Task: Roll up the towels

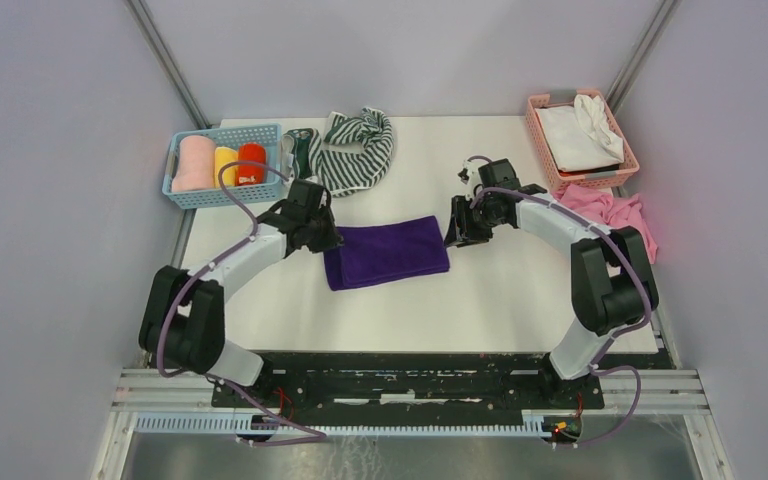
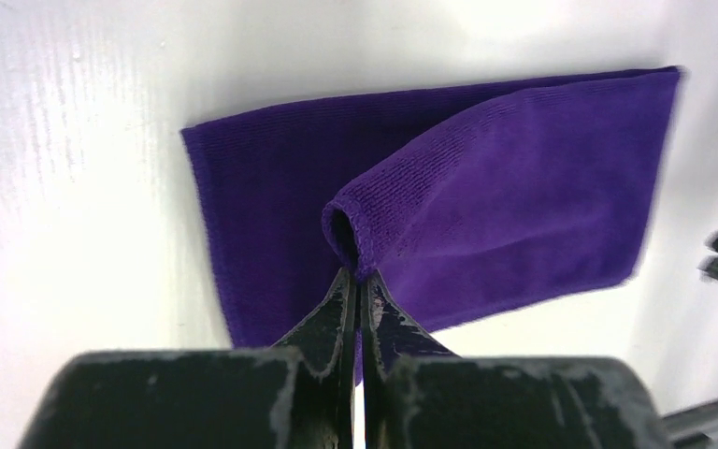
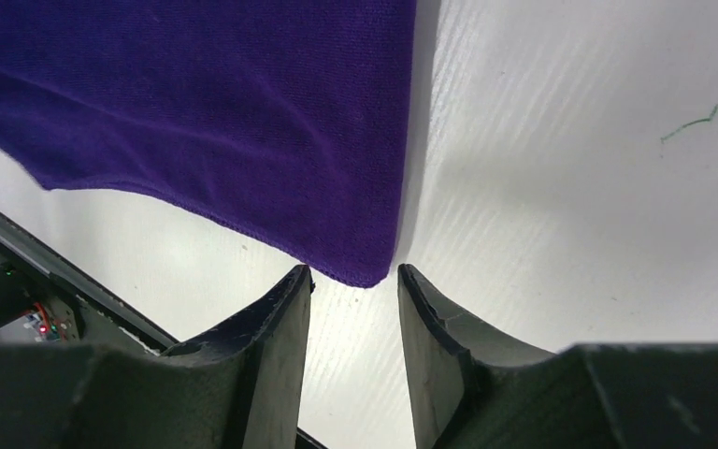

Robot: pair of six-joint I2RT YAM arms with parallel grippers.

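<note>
A purple towel (image 1: pixel 390 255) (image 2: pixel 561 178) (image 3: pixel 271 112) lies folded on the white table. My left gripper (image 1: pixel 332 240) is shut on a folded edge of it at the left end, where the cloth bunches into a small loop. My right gripper (image 1: pixel 455 232) is partly open at the towel's right end, its fingertips beside the near corner, with no cloth clearly between them.
A blue basket (image 1: pixel 224 198) with rolled towels is at back left, a striped cloth (image 1: pixel 355 160) beside it. A pink basket (image 1: pixel 590 178) of cloths and a pink cloth (image 1: pixel 615 210) sit at right. The front table is clear.
</note>
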